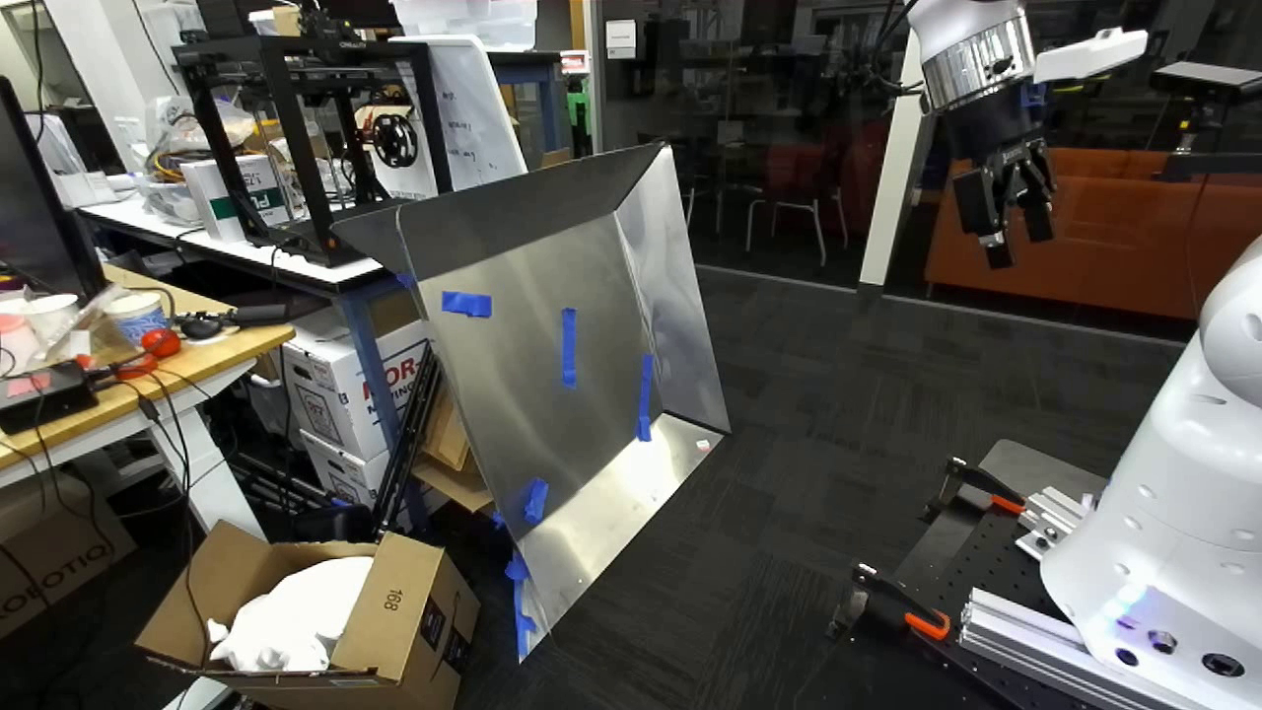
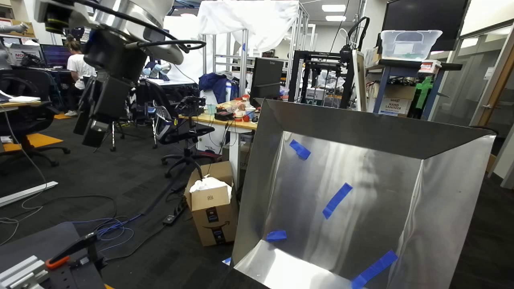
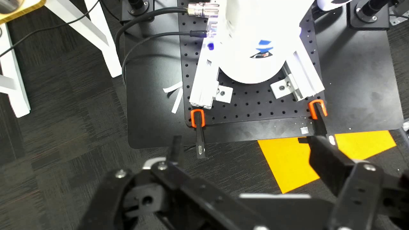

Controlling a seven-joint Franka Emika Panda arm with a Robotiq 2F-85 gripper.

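My black gripper hangs in the air at the upper right of exterior view 1, fingers pointing down. In exterior view 2 the gripper shows at the upper left. From the wrist, its fingers stand wide apart, so it is open with nothing between them. A large metal tray with strips of blue tape leans on its side, well away from the gripper. The same tray fills the right half of exterior view 2.
The white robot base stands on a black table with orange-tipped clamps at its edge. A cardboard box holding white material sits on the floor left of the tray. Open floor lies between tray and base.
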